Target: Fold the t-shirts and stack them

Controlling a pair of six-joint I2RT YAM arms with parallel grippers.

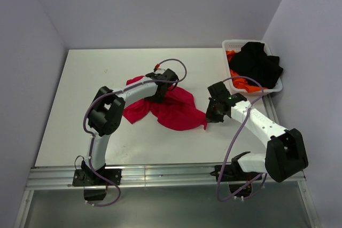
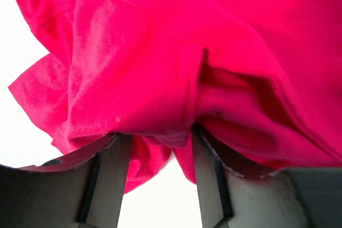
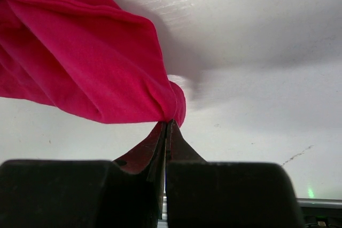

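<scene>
A crumpled red t-shirt (image 1: 179,115) lies in the middle of the white table. My right gripper is shut on a corner of the red t-shirt (image 3: 101,62), and the cloth is drawn up toward that corner. Over the shirt's upper left part hovers my left gripper, its fingers apart. A folded edge of the red t-shirt (image 2: 139,78) reaches down between these fingers, which do not close tightly on it. From above, the left arm covers part of the shirt, and the left fingertips are hard to make out.
At the back right stands a white basket (image 1: 225,42) holding a black cloth (image 1: 256,65) and orange cloth (image 1: 245,85). Bare table (image 1: 69,110) shows on the left, at the back and along the front. Grey walls close in the back and sides.
</scene>
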